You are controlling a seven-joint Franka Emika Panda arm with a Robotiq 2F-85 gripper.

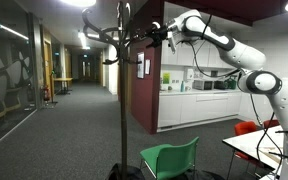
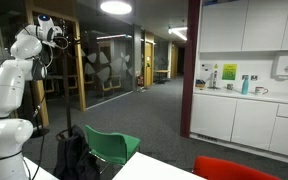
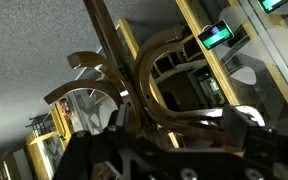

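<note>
A tall dark wooden coat stand (image 1: 123, 100) rises left of centre in exterior view 1, curved hooks at its top. The arm reaches in high from the right, and my gripper (image 1: 154, 39) is close beside those hooks. In the wrist view the brown curved hooks (image 3: 160, 75) and the post appear above the spread fingers of my gripper. The fingers are open, with no object gripped. Whether a finger touches the wood cannot be told. In exterior view 2 the gripper (image 2: 56, 40) is small near the stand's top.
A green chair (image 1: 171, 158) stands on the floor right of the stand's base. Further right are a white table (image 1: 254, 145) and a red chair (image 1: 246, 128). A black bag (image 2: 72, 152) sits at the stand's foot. Open carpet stretches down the corridor.
</note>
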